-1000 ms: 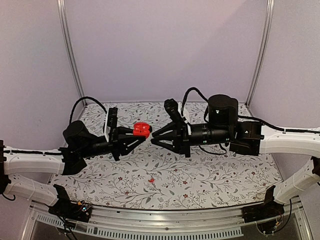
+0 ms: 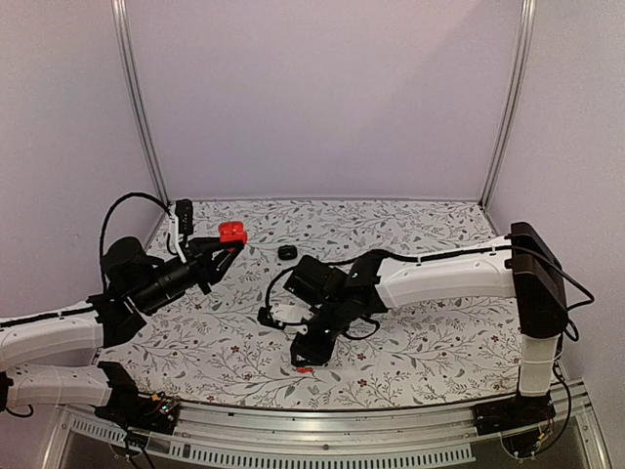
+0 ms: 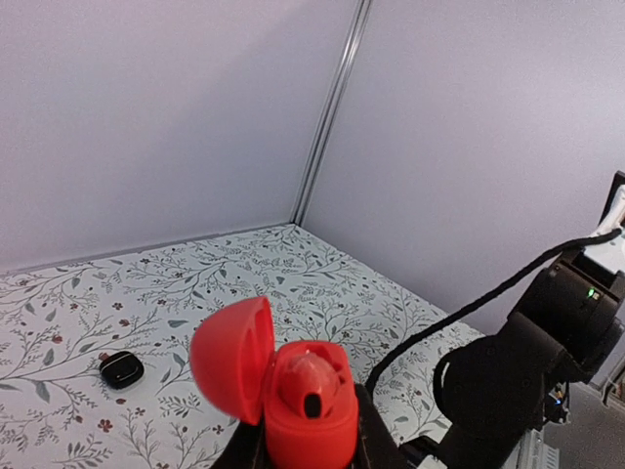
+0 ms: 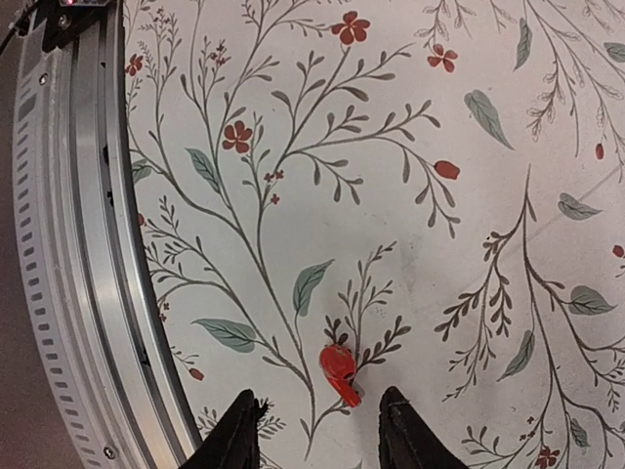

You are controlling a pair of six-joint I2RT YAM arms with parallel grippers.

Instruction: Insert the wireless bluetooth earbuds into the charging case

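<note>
My left gripper (image 2: pixel 232 248) is shut on the red charging case (image 2: pixel 231 232), holding it up above the table on the left. In the left wrist view the case's lid (image 3: pixel 230 357) is flipped up, and a dark spot shows inside the body (image 3: pixel 311 442); I cannot tell whether an earbud sits there. A small red earbud (image 4: pixel 337 363) lies on the floral tabletop near the front edge. Pointing down at it, my right gripper is open, its fingertips on either side of the earbud in the right wrist view, with nothing gripped.
A small black case (image 3: pixel 121 369) lies farther back on the table, clear of both arms. The metal rail (image 4: pixel 112 244) runs along the front edge near the right gripper. The back right of the table is free.
The right gripper has swung from beside the case down to the earbud at the front. The left gripper has drawn the case leftward. The earbud has shifted slightly toward the front edge.
</note>
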